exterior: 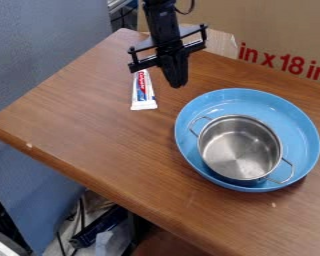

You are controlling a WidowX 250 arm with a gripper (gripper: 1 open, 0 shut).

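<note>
My black gripper (174,76) hangs over the back of the wooden table, just right of a white toothpaste tube (144,94) with red and blue print, whose upper end is partly behind it. Whether the fingers are open or shut is hard to tell. A steel pot (238,148) with two handles sits in a light blue plate (204,109) on the right.
The wooden table (83,125) is clear on the left and front. A cardboard box (276,35) stands behind it. Past the left edge is a grey-blue padded surface, with cables and dark objects on the floor below.
</note>
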